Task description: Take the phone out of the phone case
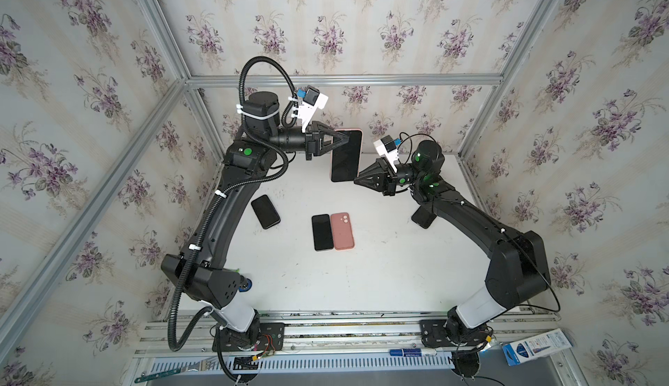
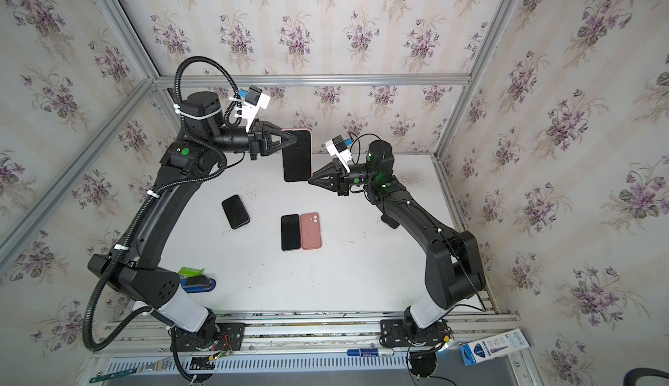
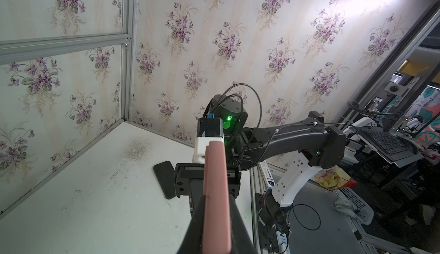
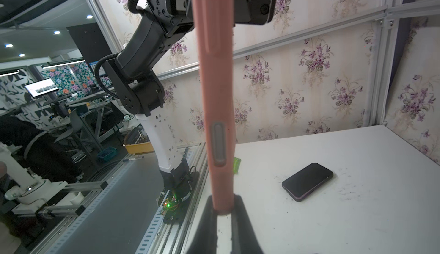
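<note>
A phone in a pink case hangs upright in the air, dark screen toward the top cameras. My left gripper is shut on it near its top. My right gripper is shut with nothing seen between its fingers, level with the phone's lower part, just right of it in the top views. In the left wrist view the case's pink side hides much of the right gripper behind it. In the right wrist view the case's edge stands before the fingertips; whether they touch it I cannot tell.
On the white table lie a dark phone beside an empty-looking pink case, another dark phone at left, and one partly behind the right arm. Small green and blue items lie near the left arm's base. The front middle is clear.
</note>
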